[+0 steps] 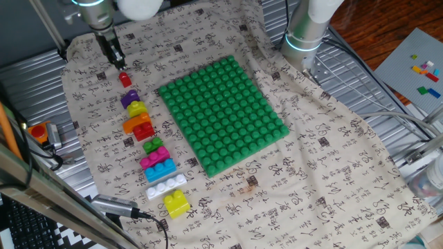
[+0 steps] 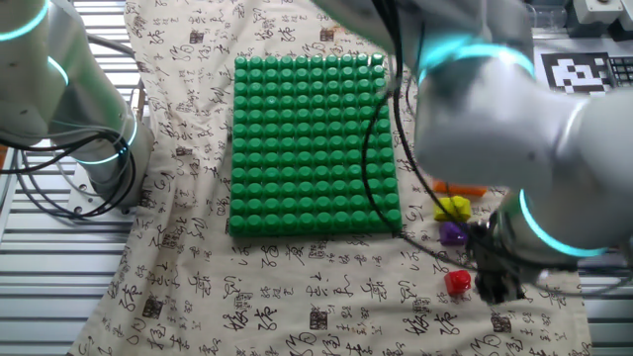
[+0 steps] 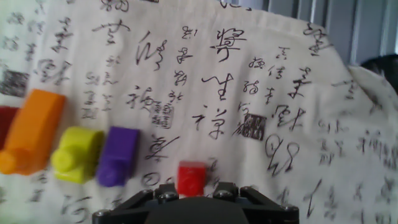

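Note:
The small red block [image 1: 125, 79] lies alone at the far end of the row of blocks. Just beyond it in exterior view 1 is my gripper [image 1: 119, 65]. From the wrist, the red block [image 3: 191, 177] shows ahead of the gap, with the gripper open and one finger [image 3: 166, 191] to its left. Exterior view 2 has the red block [image 2: 457, 283] beside the dark gripper, which is blurred there. A large green studded baseplate [image 1: 223, 114] lies bare on the cloth.
Closest to the red block is a purple block [image 3: 118, 155], followed by a yellow block [image 3: 78, 154] and an orange block [image 3: 34, 130]. Several more blocks continue the row, ending in a yellow-green one [image 1: 176, 203]. Cloth right of the baseplate is clear.

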